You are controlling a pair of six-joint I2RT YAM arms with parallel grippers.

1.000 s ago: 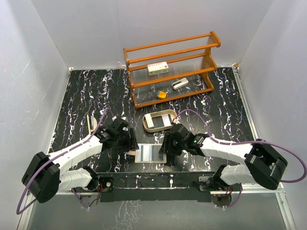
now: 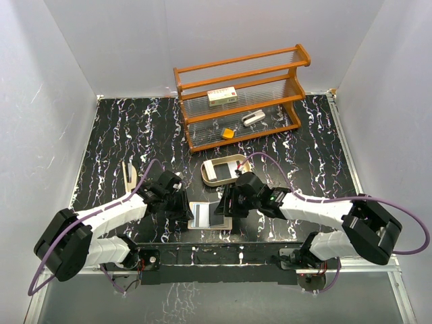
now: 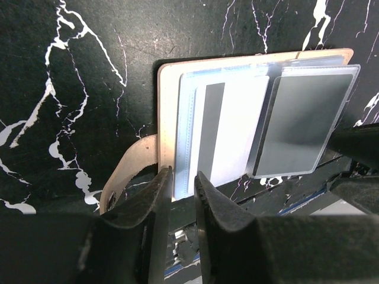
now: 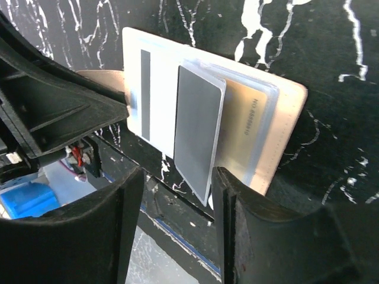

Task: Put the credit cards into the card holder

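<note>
The beige card holder lies open at the front center, with clear sleeves. In the left wrist view it shows a white card with a dark stripe and a grey flap, which is tilted up in the right wrist view over a tan card. My left gripper is at the holder's left edge, fingertips close together with a narrow gap. My right gripper is over the holder's right part, its fingers apart, one by the grey flap's lower edge; whether it touches is unclear.
A beige tray with cards sits behind the holder. The wooden rack stands at the back. Thin items lie at the left. The black counter is clear at back left and right.
Both grippers have shifted slightly around the holder since a second ago; the right one moved a little left, and the grey flap on the holder's right side now looks lifted.
</note>
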